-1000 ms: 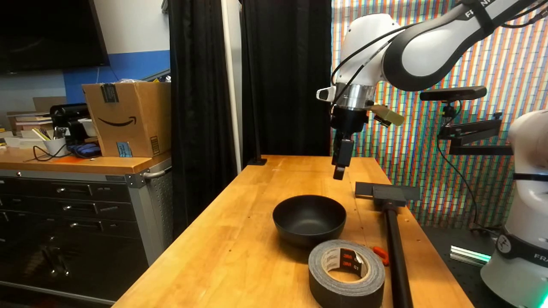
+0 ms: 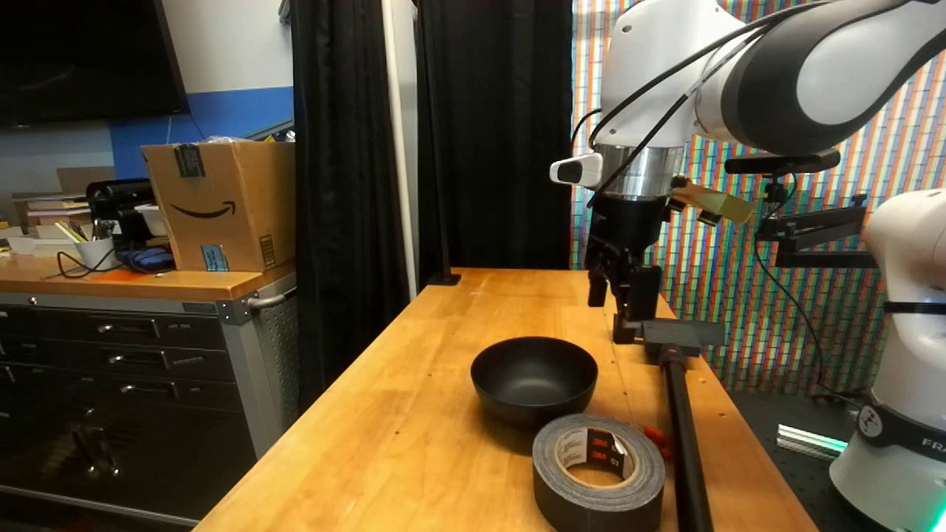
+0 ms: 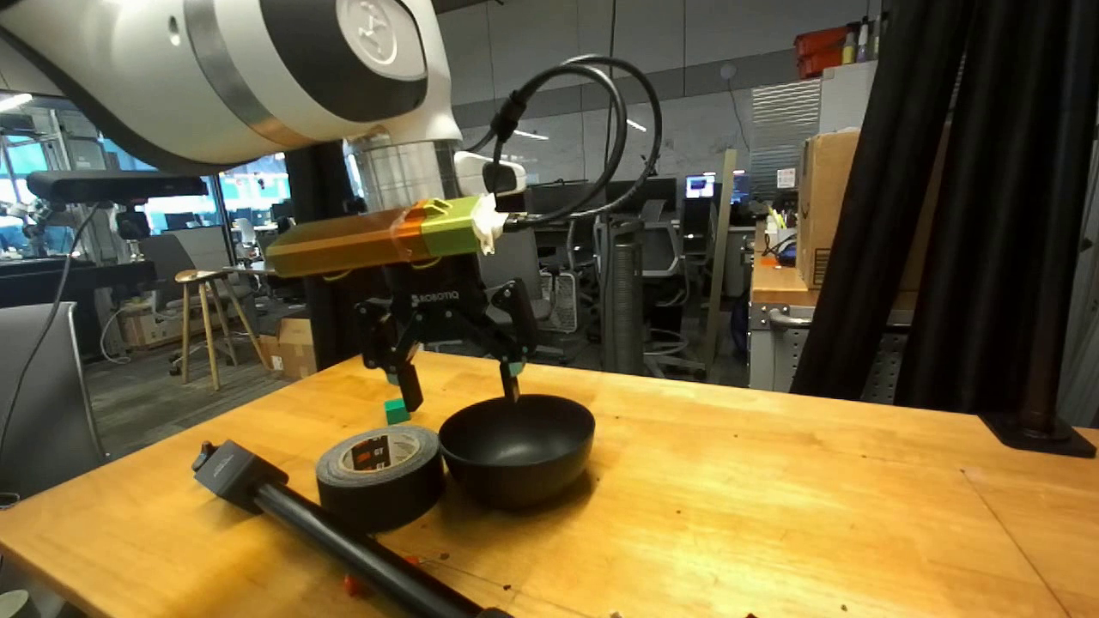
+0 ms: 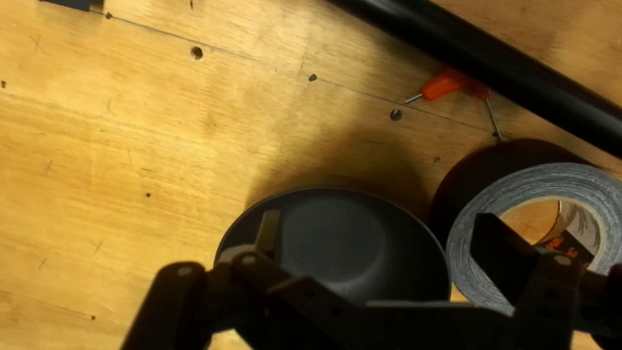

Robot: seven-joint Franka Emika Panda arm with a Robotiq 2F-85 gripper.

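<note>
My gripper (image 3: pixel 461 390) is open above the table, its two fingers spread apart with nothing between them. A black bowl (image 2: pixel 533 381) sits upright on the wood. Beside it, a grey roll of tape (image 2: pixel 599 470) lies flat. In the wrist view one fingertip overlaps the bowl (image 4: pixel 332 233) and the other overlaps the tape roll (image 4: pixel 472 256); exterior view 1 puts the gripper (image 2: pixel 612 312) above and beyond the bowl. A small green block (image 3: pixel 397 411) shows behind the tape in exterior view 2, close to one finger in the picture.
A black pole (image 2: pixel 683 443) with a flat head lies along the table's robot side. Next to it is a red-handled tool (image 4: pixel 446 84) with thin metal ends. The wooden table (image 3: pixel 783 494) is clear on the side of the bowl away from the tape.
In exterior view 1 the arm has come nearer the camera and slightly right. Both fingers now show separately, where one showed before. The bowl, tape and pole have stayed put.
</note>
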